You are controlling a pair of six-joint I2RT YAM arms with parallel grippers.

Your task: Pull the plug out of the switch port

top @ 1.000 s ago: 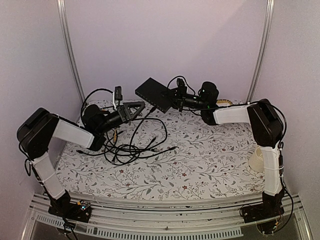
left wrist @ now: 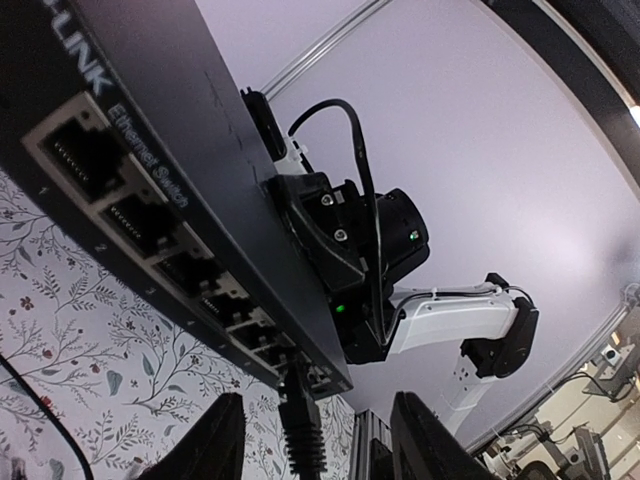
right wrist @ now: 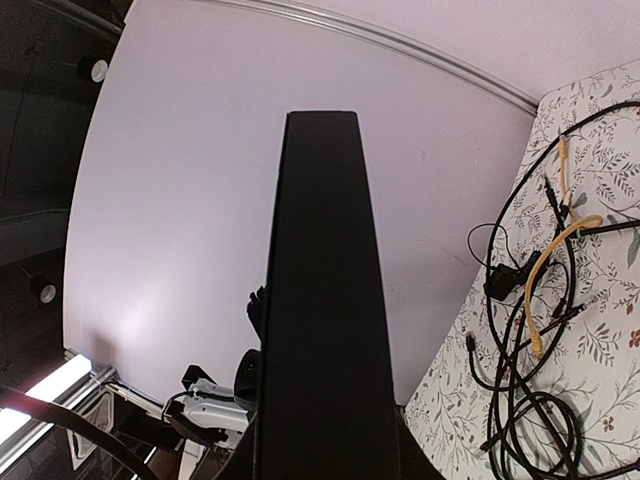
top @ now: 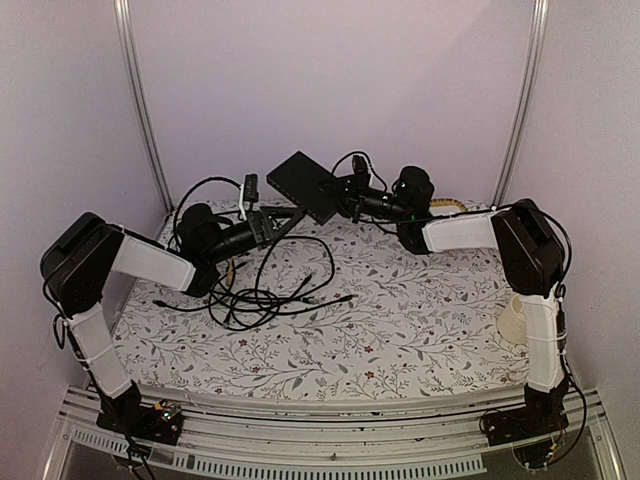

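Note:
The black Ethernet switch (top: 300,180) is held up in the air by my right gripper (top: 340,190), which is shut on it; in the right wrist view the switch (right wrist: 325,300) fills the middle as a dark slab. The left wrist view shows its row of ports (left wrist: 150,220), with a black plug (left wrist: 300,410) seated in one near the lower end, cable hanging down. My left gripper is part open around that plug, one finger either side with visible gaps. In the top view it reaches up to the switch's lower edge.
Tangled black cables (top: 255,305) and a yellow cable (right wrist: 535,300) lie on the patterned mat at the left. A beige cup-like object (top: 510,320) stands at the right edge. The front middle of the mat is clear.
My left gripper has moved right, toward the plug at the switch's lower edge. The switch and right arm have shifted slightly left.

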